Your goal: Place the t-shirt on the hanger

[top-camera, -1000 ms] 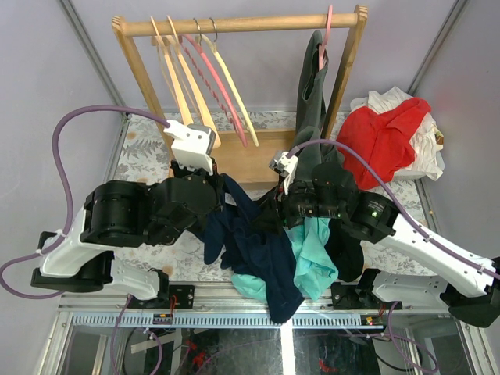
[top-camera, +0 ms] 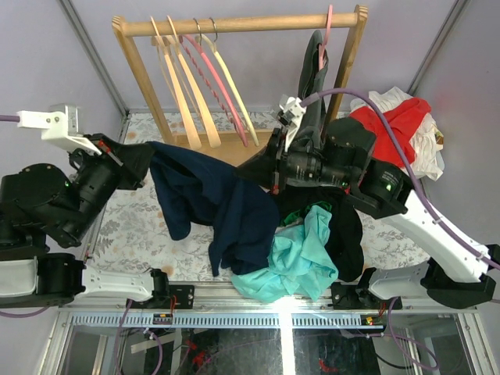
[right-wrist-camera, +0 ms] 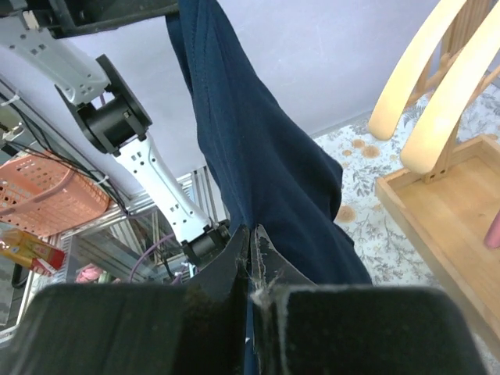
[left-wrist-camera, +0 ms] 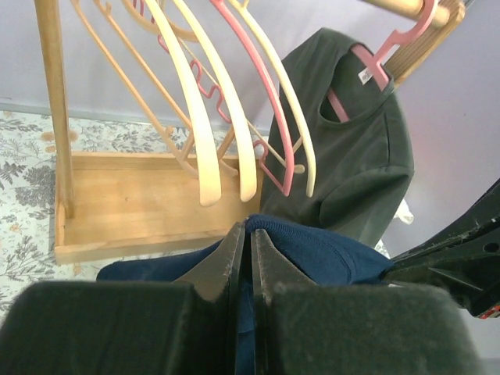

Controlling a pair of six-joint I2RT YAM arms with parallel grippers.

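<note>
A navy t-shirt (top-camera: 223, 205) hangs stretched between my two grippers in the top view, its lower part drooping over a turquoise garment. My left gripper (top-camera: 150, 156) is shut on one upper edge of it; the cloth (left-wrist-camera: 312, 248) runs from those fingertips toward the other arm in the left wrist view. My right gripper (top-camera: 246, 173) is shut on the opposite part, and navy fabric (right-wrist-camera: 258, 172) passes through its tips in the right wrist view. Wooden and pink hangers (top-camera: 205, 94) hang empty from the rack's bar, beyond the shirt.
A dark grey-green garment (top-camera: 312, 86) hangs on a pink hanger at the rack's right end. Below lie turquoise cloth (top-camera: 301, 254) and black cloth (top-camera: 345, 238). Red cloth (top-camera: 398, 133) sits on a white pile at right. The rack's wooden base (left-wrist-camera: 148, 199) lies under the hangers.
My left gripper has swung left, pulling the navy shirt out wide. The right gripper has risen and shifted slightly left, and the shirt's lower end has lifted away from the front edge.
</note>
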